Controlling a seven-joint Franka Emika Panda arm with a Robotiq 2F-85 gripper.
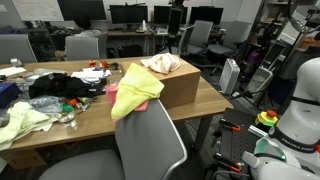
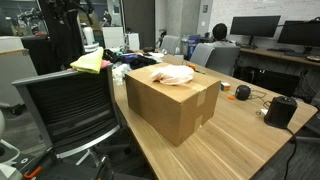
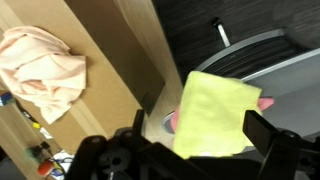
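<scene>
A yellow cloth (image 1: 136,92) with some pink at its edge drapes over the top of a grey chair back (image 1: 150,135). The same yellow cloth (image 3: 215,112) shows in the wrist view, below and between the spread fingers of my gripper, which is open and empty. On top of the cardboard box (image 2: 172,110) lies a crumpled pale pink cloth (image 2: 170,74). That pink cloth (image 3: 42,70) is at the left of the wrist view, off to one side of the fingers.
The wooden table (image 1: 95,128) carries clutter at its left: dark plastic bags (image 1: 55,84), a pale cloth (image 1: 25,122) and jars. The box stands close beside the chair back. More of the wooden table, with several things on it, lies on the box's other side.
</scene>
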